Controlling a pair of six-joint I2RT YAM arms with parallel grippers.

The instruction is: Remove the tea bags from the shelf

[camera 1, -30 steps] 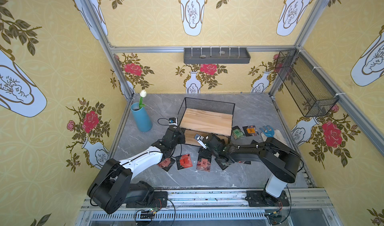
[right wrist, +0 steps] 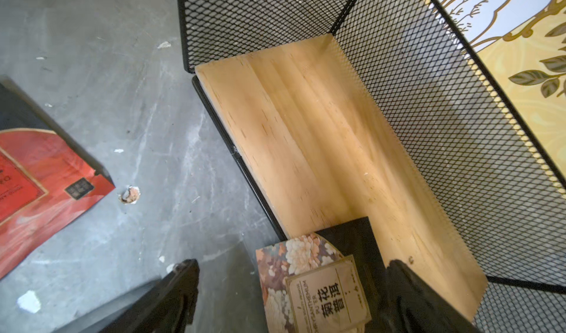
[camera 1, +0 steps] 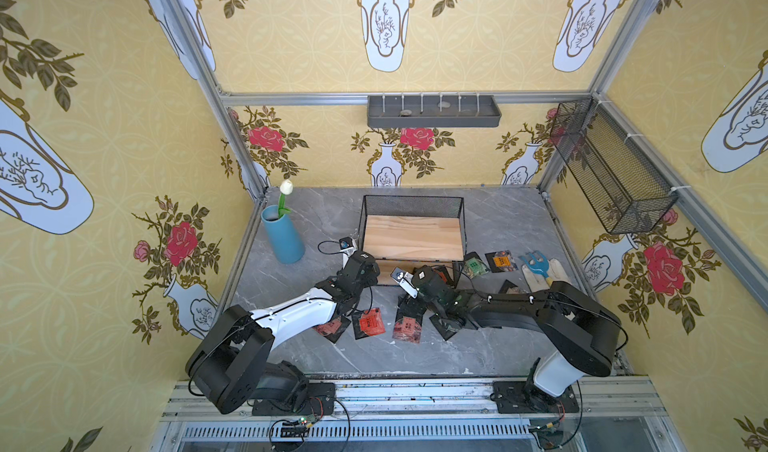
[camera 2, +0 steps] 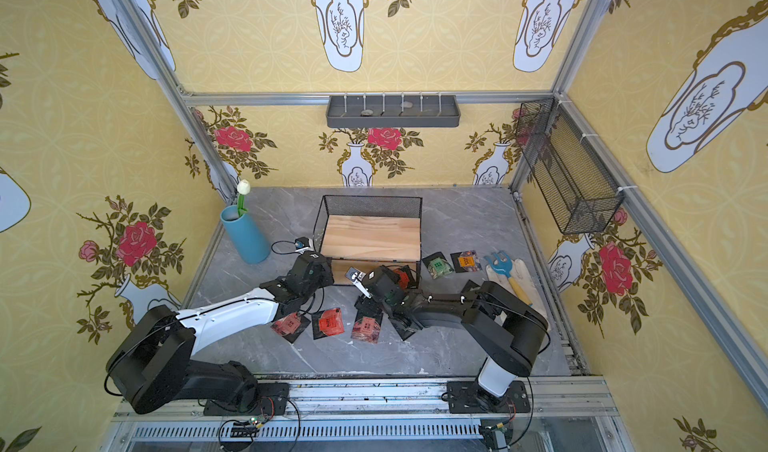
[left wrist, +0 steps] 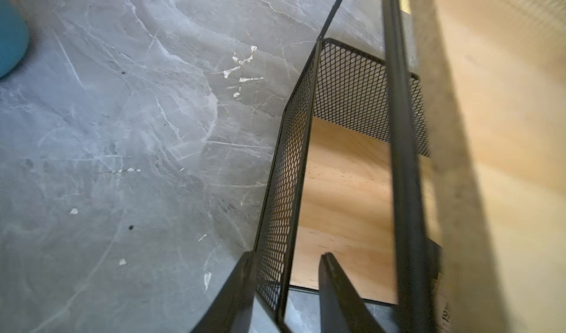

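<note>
A two-tier black mesh shelf [camera 1: 412, 238] with wooden boards stands mid-table. On its lower board lies a floral-and-black tea bag [right wrist: 312, 285], its floral end jutting past the front edge. My right gripper is open, its fingers on either side of that bag in the right wrist view. At the shelf's left end, my left gripper is partly open, with the mesh side's dark rim [left wrist: 300, 206] running between its fingers; contact cannot be told. The left part of the lower board [left wrist: 348, 215] and the top board [camera 1: 412, 236] look bare.
Several tea bags lie on the table, among them a red one [camera 1: 369, 322] in front and a green one [camera 1: 474, 265] to the right. A blue vase [camera 1: 282, 238] stands left. Gloves [camera 1: 556, 274] and a blue tool [camera 1: 534, 261] lie at the right.
The shelf has turned from slightly skewed to nearly square with the table. My left gripper has shifted a little to the right; the right arm has moved only slightly.
</note>
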